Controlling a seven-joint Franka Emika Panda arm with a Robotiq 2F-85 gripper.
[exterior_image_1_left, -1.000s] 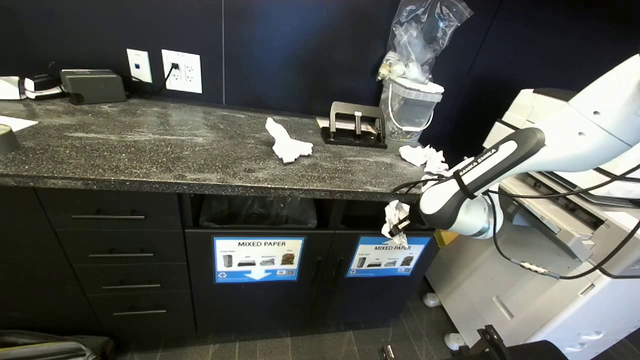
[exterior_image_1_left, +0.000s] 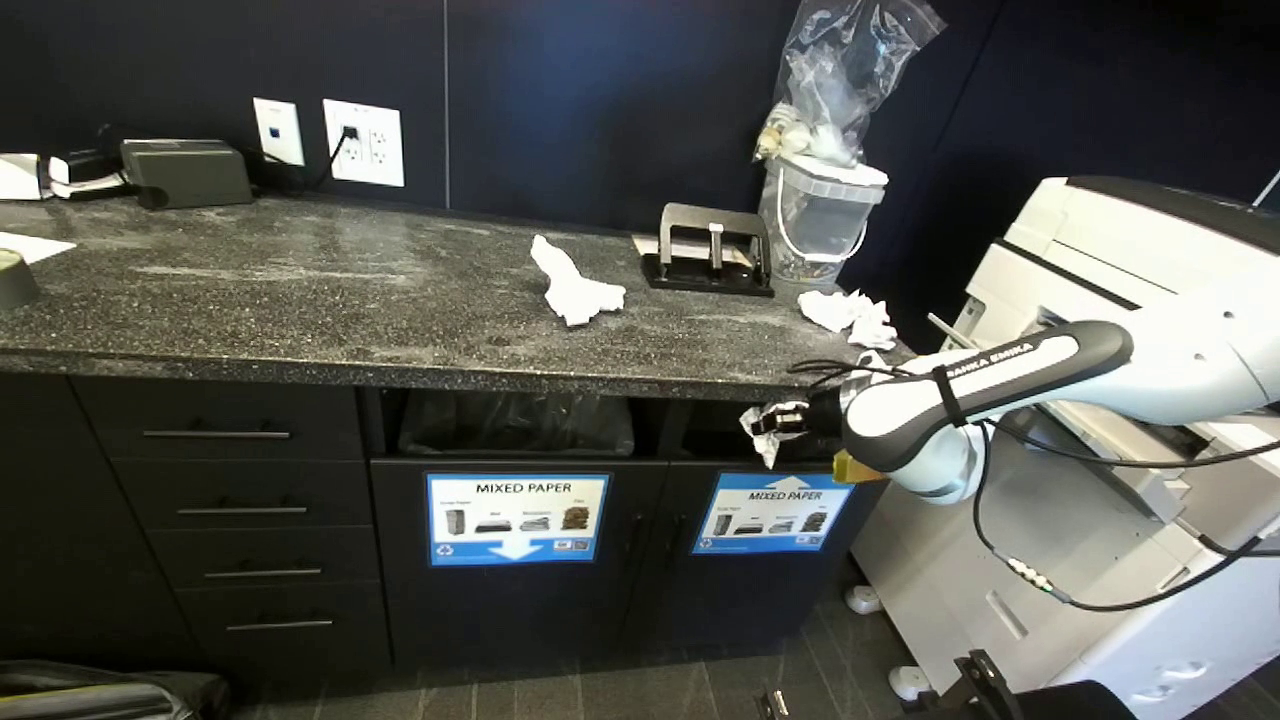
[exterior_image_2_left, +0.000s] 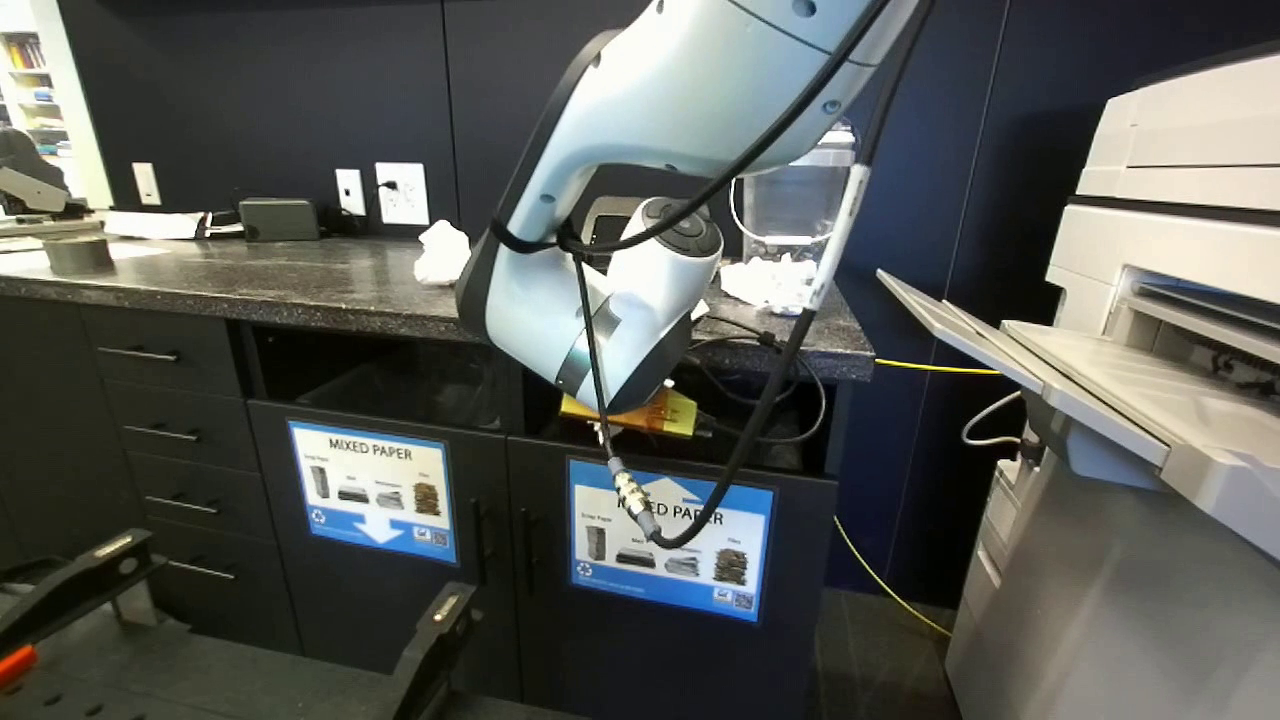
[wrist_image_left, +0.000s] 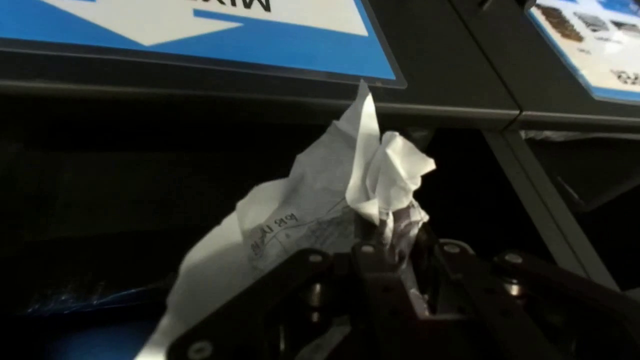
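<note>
My gripper is shut on a crumpled sheet of white paper (wrist_image_left: 324, 180), which fans out to the left of the fingers in the wrist view. Dark space of the right-hand bin opening (wrist_image_left: 150, 180) lies behind the paper. From exterior view 1, the paper (exterior_image_1_left: 763, 449) appears at the opening's front, just above the right "Mixed Paper" sign (exterior_image_1_left: 768, 514). The arm hides the gripper in exterior view 2. Two more crumpled papers rest on the counter: one in the middle (exterior_image_1_left: 576, 284), another at the right end (exterior_image_1_left: 849, 314).
A lined bin (exterior_image_1_left: 516, 425) shows through the left opening. On the counter (exterior_image_1_left: 396, 312) stand a black hole punch (exterior_image_1_left: 710, 252) and a clear bucket (exterior_image_1_left: 819, 222). The printer (exterior_image_1_left: 1020, 540) is close on the right; cables hang from the arm.
My arm has lowered and the gripper has shifted left and slightly upward in exterior view 1, closer to the right opening, carrying the paper along. The papers on the counter have not moved.
</note>
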